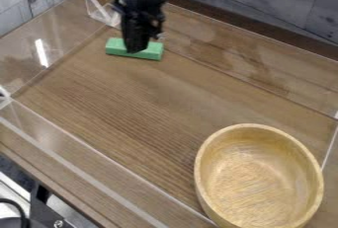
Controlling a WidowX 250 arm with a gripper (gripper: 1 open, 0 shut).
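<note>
My dark gripper [133, 38] hangs in the upper middle of the camera view, directly over a green block [152, 53] lying on the wooden table. It hides part of the block. The fingers are blurred, so I cannot tell whether they are open or shut, or whether they touch the block.
A large beige bowl [258, 178] sits at the lower right. A clear plastic object [103, 7] stands at the upper left behind the gripper. The table's middle is clear. Grey walls edge the back and right, and the table ends at the lower left.
</note>
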